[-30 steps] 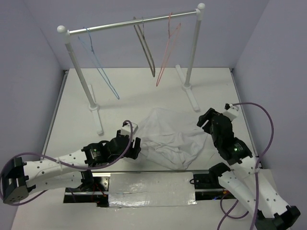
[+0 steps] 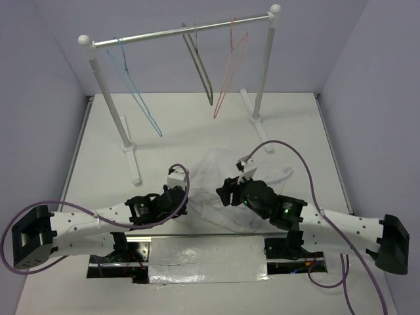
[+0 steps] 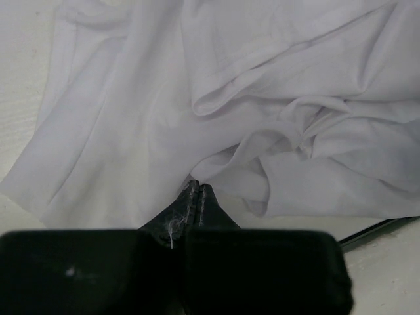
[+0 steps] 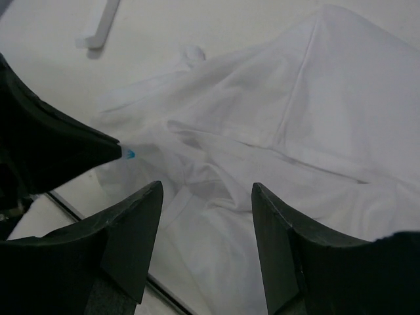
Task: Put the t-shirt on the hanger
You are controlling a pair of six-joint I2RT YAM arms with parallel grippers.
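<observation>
The white T-shirt lies crumpled on the table, filling much of both wrist views. My left gripper is at the shirt's left edge; in the left wrist view its fingertips are together over a fold, with no cloth clearly between them. My right gripper is over the middle of the shirt, its fingers apart and empty. Three hangers hang from the rail: blue, dark and pink.
The rack's posts stand on white feet at either side. Table is clear beneath the hangers. Walls enclose both sides and the back; a metal strip runs along the front.
My right arm has swung left and inward from the right side to over the shirt's middle. My left gripper has shifted slightly at the shirt's left edge.
</observation>
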